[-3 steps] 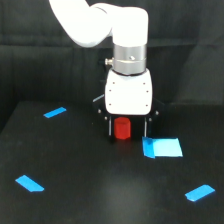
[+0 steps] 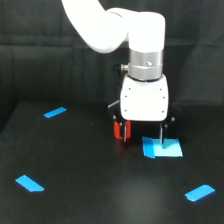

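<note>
A white robot arm reaches down from the top, and its gripper [image 2: 143, 136] stands open just above the table. The left finger overlaps a small red object [image 2: 118, 130], apparently a can, which sits at the left side of the fingers. The right finger appears in front of a light blue paper square [image 2: 170, 149]. Between the fingers dark background shows, along with part of the red object and part of the blue paper.
Blue tape strips lie on the black table at the back left [image 2: 55, 112], front left [image 2: 30, 184] and front right [image 2: 200, 192]. The table's left and front areas are clear. A dark curtain hangs behind.
The arm and gripper have shifted right and slightly down. The red object, earlier between the fingers, now sits at the left finger. It has hardly moved.
</note>
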